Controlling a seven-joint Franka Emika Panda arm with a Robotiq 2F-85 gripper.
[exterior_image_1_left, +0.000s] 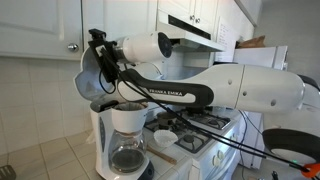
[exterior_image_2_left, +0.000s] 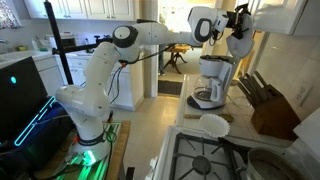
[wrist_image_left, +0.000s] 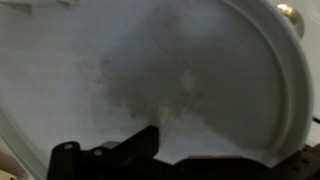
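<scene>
High up by the wall cabinets, my gripper (exterior_image_1_left: 103, 55) is beside a pale round dish or lid (exterior_image_1_left: 88, 80). In the second exterior view the same pale thing (exterior_image_2_left: 240, 43) hangs just below the gripper (exterior_image_2_left: 240, 20), in the air with no other support showing, so the gripper appears shut on it. The pale, stained round surface (wrist_image_left: 190, 80) and its raised rim fill most of the wrist view. Dark fingers (wrist_image_left: 130, 155) show along the bottom edge; their contact with the rim is hard to make out.
A white coffee maker (exterior_image_1_left: 128, 120) with a glass carafe (exterior_image_1_left: 127, 158) stands below the arm. A white paper coffee filter (exterior_image_2_left: 215, 125) sits near the gas stove (exterior_image_2_left: 200, 160). A knife block (exterior_image_2_left: 262, 105) and a large pot (exterior_image_2_left: 270, 165) are by the wall. Cabinets (exterior_image_1_left: 35, 28) are close to the gripper.
</scene>
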